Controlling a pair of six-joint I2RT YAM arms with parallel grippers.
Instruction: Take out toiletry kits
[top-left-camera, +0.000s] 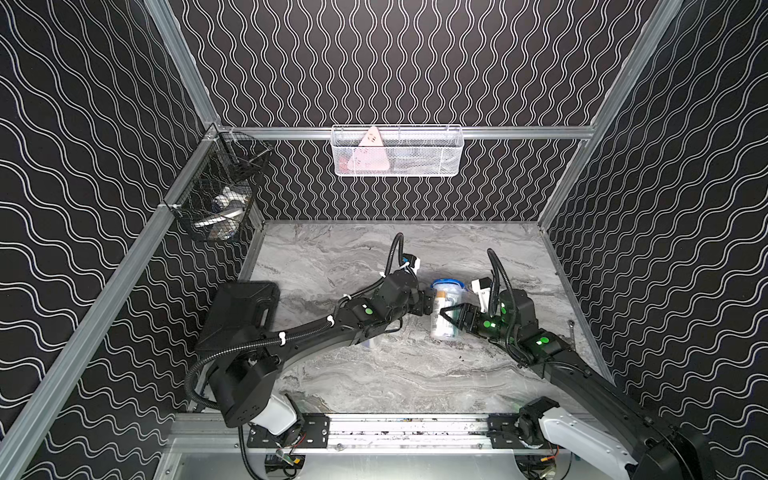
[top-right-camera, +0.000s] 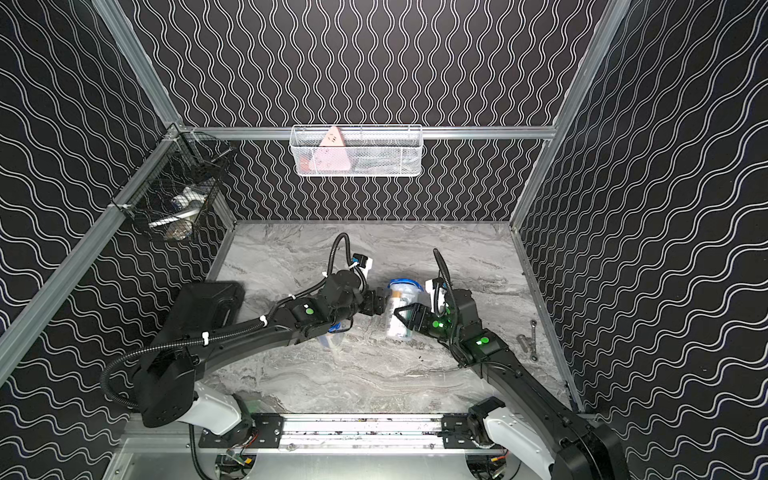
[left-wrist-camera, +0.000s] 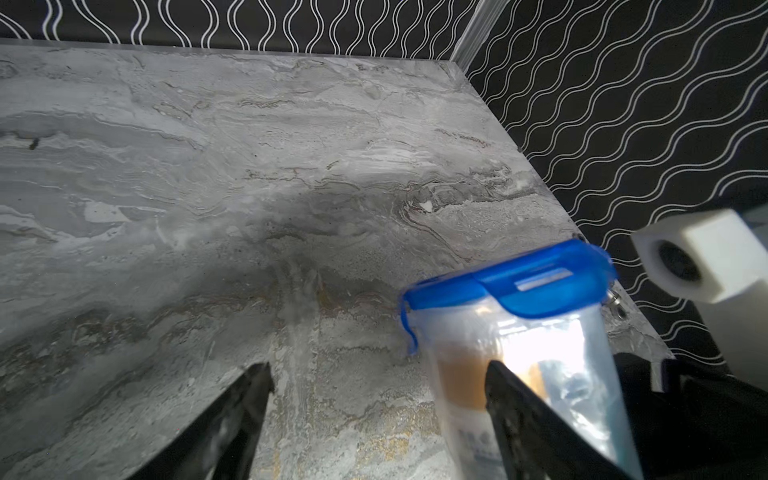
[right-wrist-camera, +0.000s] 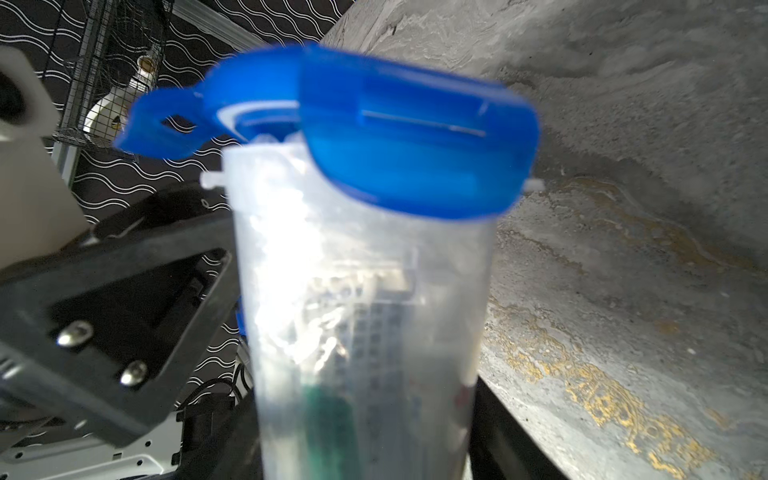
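A clear plastic container (top-left-camera: 445, 326) with a blue lid (right-wrist-camera: 416, 136) stands near the table's middle, with packets visible inside. One lid flap sticks outward at the side in the right wrist view. My right gripper (top-right-camera: 405, 314) has its fingers on either side of the body, part open and still moving; the pads' contact is largely hidden. My left gripper is open at the container's left side, nothing between its fingers. Its right finger (left-wrist-camera: 520, 416) overlaps the container in the left wrist view. A second blue-lidded container (top-right-camera: 329, 339) is partly hidden under the left arm.
A black case (top-left-camera: 238, 316) lies at the left. A white mesh basket (top-left-camera: 424, 156) hangs on the back wall, a black wire basket (top-left-camera: 200, 220) on the left. A wrench (top-right-camera: 533, 340) lies at the right. The back of the table is clear.
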